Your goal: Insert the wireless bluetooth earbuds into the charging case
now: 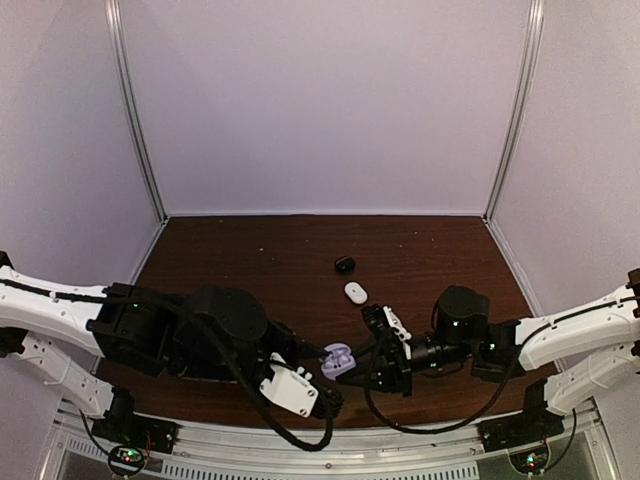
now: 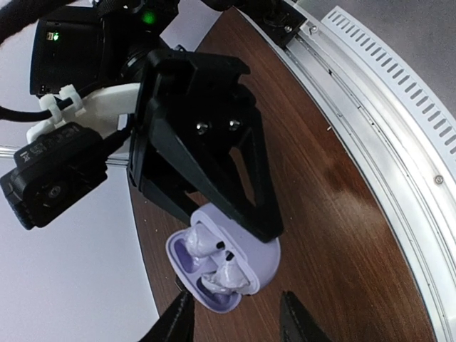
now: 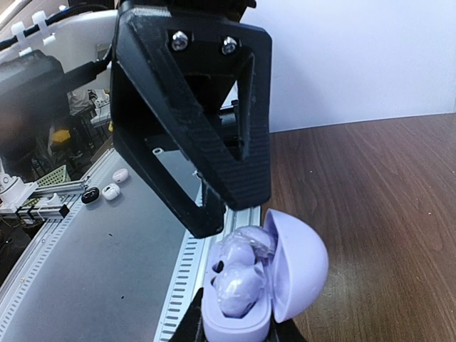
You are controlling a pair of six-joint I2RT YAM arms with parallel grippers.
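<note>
The lilac charging case is held up in front, its lid open. My right gripper is shut on its lower body. Two rounded lilac earbuds show in the case: one earbud near the front, another earbud behind it. In the left wrist view, the earbuds both sit in the case's hollows; how deep, I cannot tell. My left gripper has its fingers apart with nothing gripped between them, close to the case and clear of it.
On the brown table beyond the arms lie a white case and a black case. Both lie clear of the grippers. The table's metal front rail runs close by; the back of the table is bare.
</note>
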